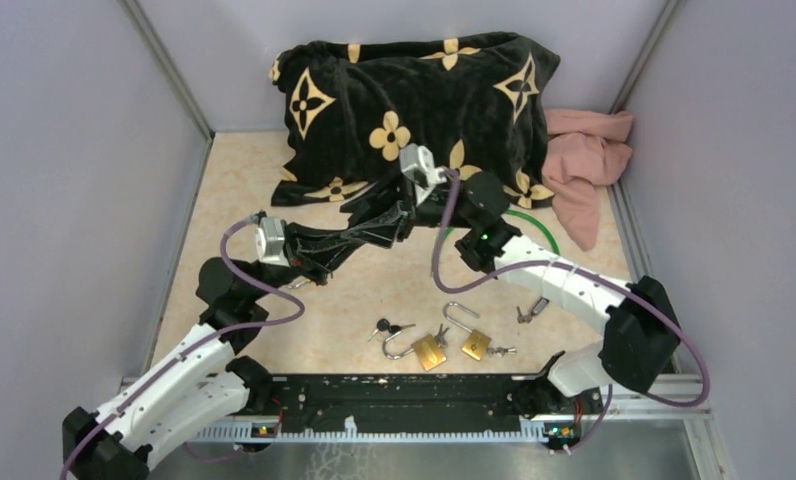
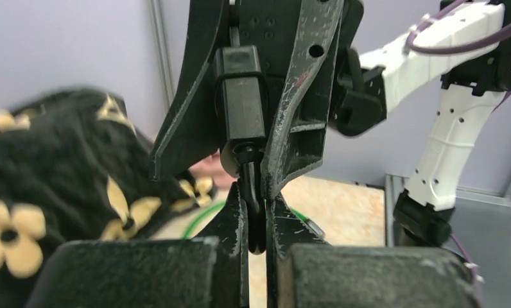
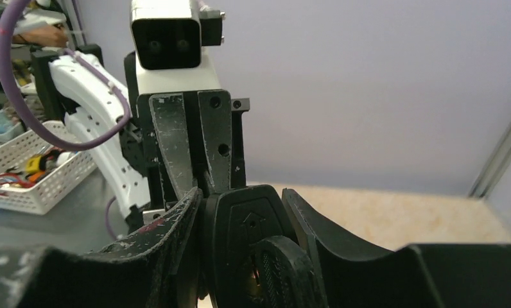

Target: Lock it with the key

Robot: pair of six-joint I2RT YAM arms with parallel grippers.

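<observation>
In the left wrist view my left gripper is shut on a slim black rod (image 2: 253, 176), which runs into a black lock body (image 2: 243, 106). My right gripper is shut on that same body, whose face bears an arrow mark in the right wrist view. A rounded black part (image 3: 282, 260) sits at its near side. Both grippers meet above the table's middle, and their fingers overlap in the top view, hiding the lock there. No key can be made out at the lock.
Brass padlocks (image 1: 431, 352) and loose keys (image 1: 382, 326) lie near the table's front edge. A green cable (image 1: 540, 226) rests under the right arm. A black patterned blanket (image 1: 414, 95) and a pink cloth (image 1: 586, 165) fill the back. Bare table (image 1: 359, 295) shows in the middle.
</observation>
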